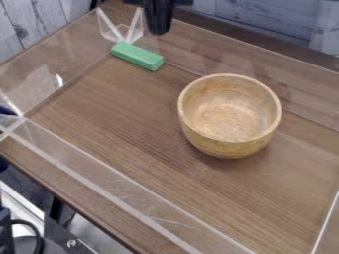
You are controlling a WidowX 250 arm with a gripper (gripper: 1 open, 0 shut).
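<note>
A green block [138, 57] lies on the wooden table near the upper left, beside a clear plastic piece [119, 28]. My gripper [158, 24] is at the top edge above and behind the block, mostly out of frame and dark, so its fingers are hard to make out. The block is apart from it, resting on the table.
A round light wooden bowl [228, 115] stands right of centre. The table [133, 179] is bare through the middle and front. A pale wall runs along the back right, and dark cables lie at the lower left.
</note>
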